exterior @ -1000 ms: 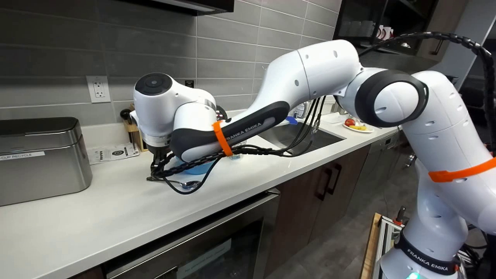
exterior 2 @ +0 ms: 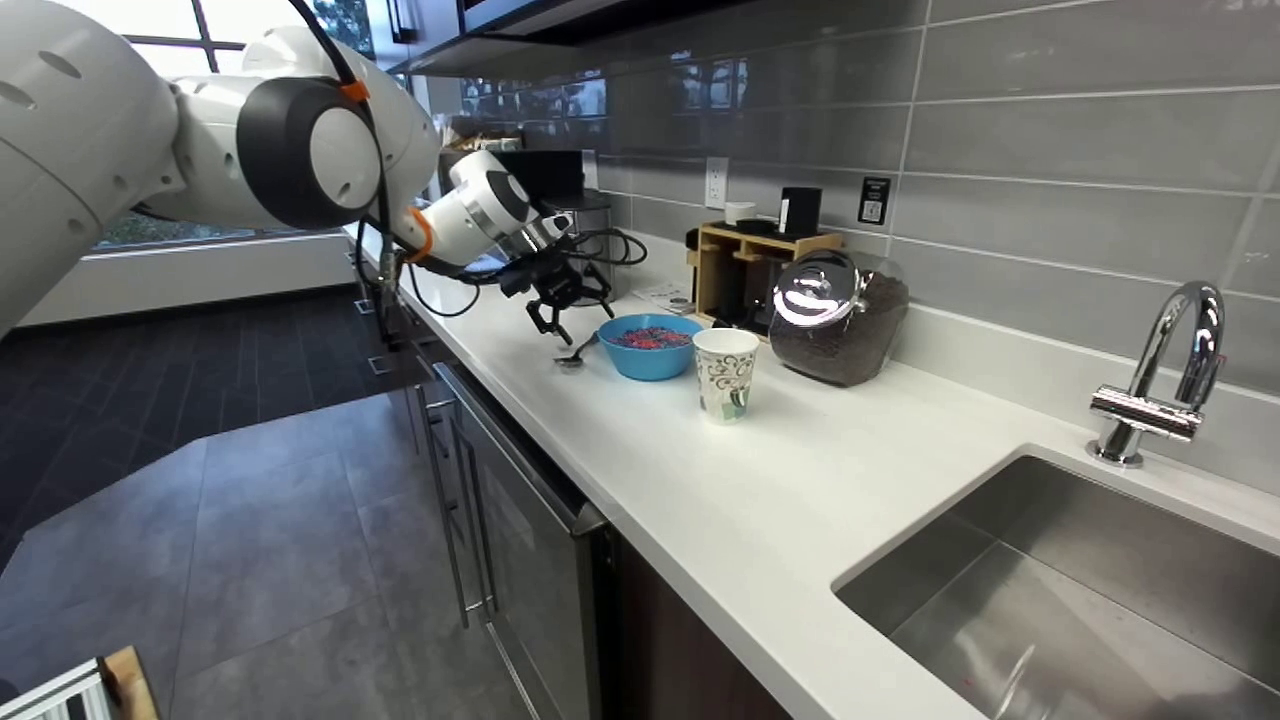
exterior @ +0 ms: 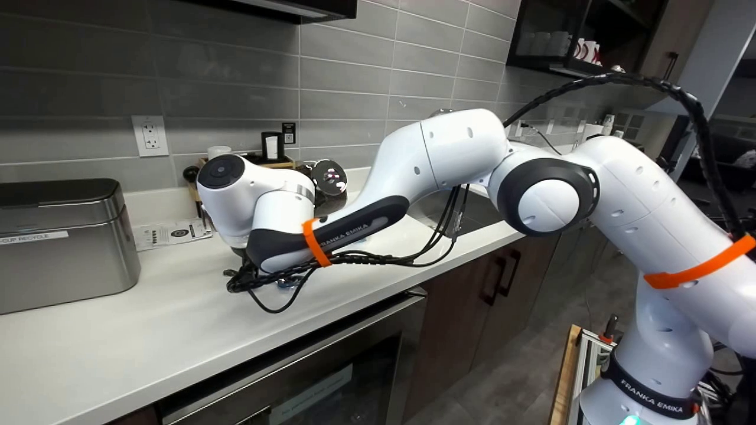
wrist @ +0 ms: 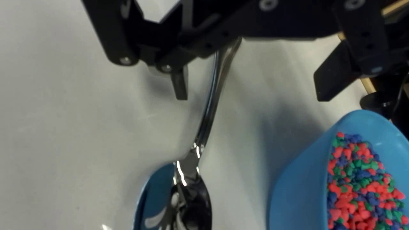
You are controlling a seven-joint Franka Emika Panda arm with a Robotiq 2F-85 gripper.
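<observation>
In the wrist view my gripper is open with its fingers wide apart. A shiny metal spoon (wrist: pixel 209 111) lies on the counter, its handle running up between the fingers in this view and passing out of sight behind the gripper. Neither finger visibly touches it. To the right stands a blue bowl (wrist: pixel 299 191) filled with small red, green and blue pieces. From exterior view 2, the gripper (exterior 2: pixel 587 324) is low over the counter, just beyond the spoon (exterior 2: pixel 571 359) and beside the blue bowl (exterior 2: pixel 648 361). The arm hides most of this in exterior view 1.
A patterned paper cup (exterior 2: pixel 726 378) stands close to the bowl. Behind are a glass jar (exterior 2: pixel 840 324) of dark contents and a wooden organizer (exterior 2: pixel 714 270). A metal bin (exterior: pixel 67 248) occupies the counter's left side in exterior view 1. Counter toward the sink (exterior 2: pixel 1068 600) is clear.
In exterior view 1 the arm has come down, and its hand has shifted slightly left. The organizer behind it shows more now, while the spoon and bowl are more covered.
</observation>
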